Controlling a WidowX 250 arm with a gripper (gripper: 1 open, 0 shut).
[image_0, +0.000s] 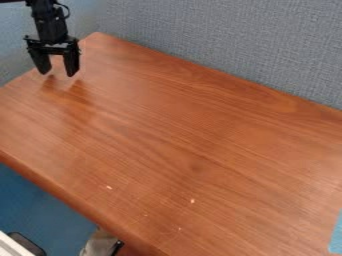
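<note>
My black gripper (58, 66) hangs at the far-left corner of the wooden desk (174, 140), its two fingers pointing down just above the surface. The fingers stand apart with a clear gap and nothing between them. The desk top is bare apart from a few small pale specks toward the front.
A grey-blue fabric partition (247, 45) runs along the back of the desk. The middle and right of the top are clear. Beyond the front-left edge lie a blue floor (34, 205) and a white object (11, 248) at the bottom corner.
</note>
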